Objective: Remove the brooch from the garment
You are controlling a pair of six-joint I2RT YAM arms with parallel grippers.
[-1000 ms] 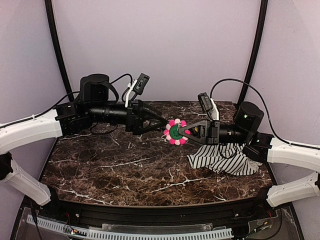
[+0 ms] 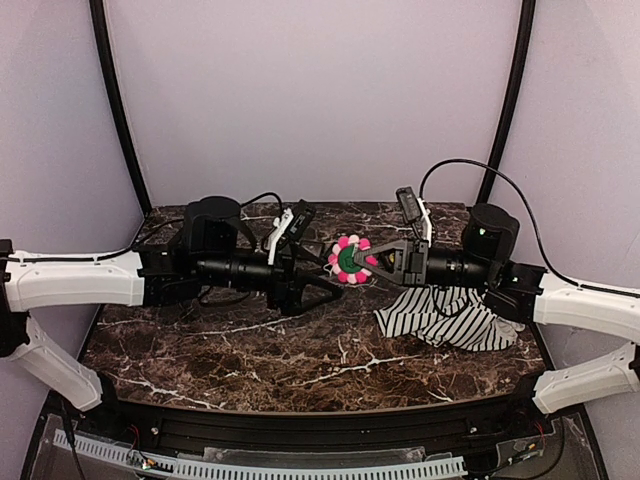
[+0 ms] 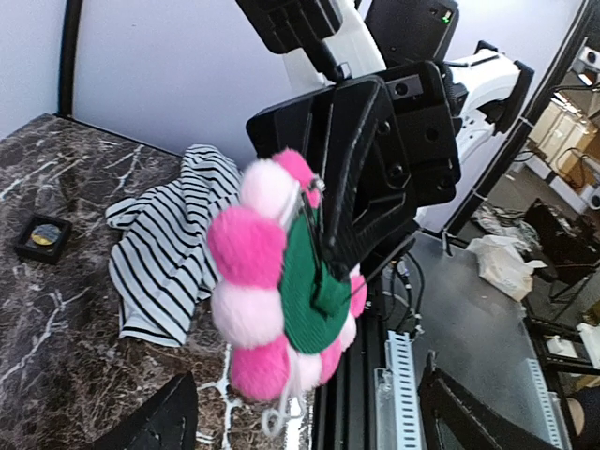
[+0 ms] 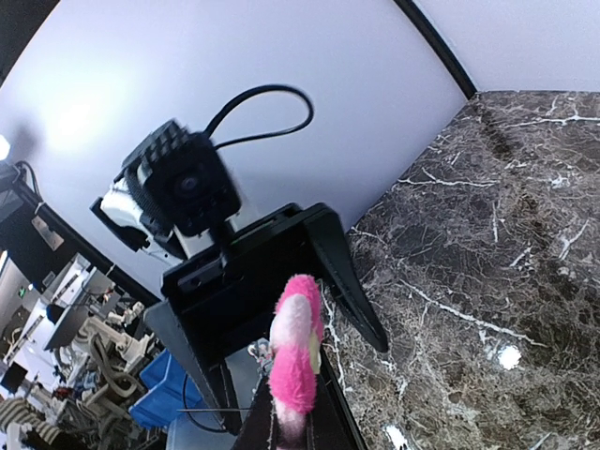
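A flower brooch with pink and white puffs and a green centre (image 2: 349, 246) hangs in the air, my right gripper (image 2: 369, 258) shut on it; the left wrist view shows a metal pin on its green back. My left gripper (image 2: 326, 270) stands open just left of the brooch, fingers either side of it in the right wrist view, none visibly touching it. The black-and-white striped garment (image 2: 420, 322) lies crumpled on the table at the right, below the right arm, apart from the brooch.
The dark marble table (image 2: 230, 360) is clear at the front and left. A small black square object (image 3: 42, 238) lies on it near the garment. The table's front rail borders the near edge.
My left gripper has come lower beside the brooch over the last second, moving right and down. The brooch and right gripper have shifted only slightly. The garment is unmoved.
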